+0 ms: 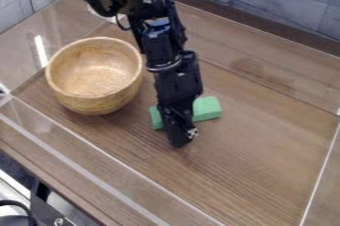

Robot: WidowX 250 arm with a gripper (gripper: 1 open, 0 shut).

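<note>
The black arm reaches down from the top of the view to the middle of the wooden table, its gripper low over a green block. The block lies on the tabletop, partly covered by the gripper. The dark fingertips are hard to make out, and I cannot see whether anything is between them.
A round wooden bowl stands to the left of the arm. The table is clear on the right and toward the front. A pale wall borders it at the back left.
</note>
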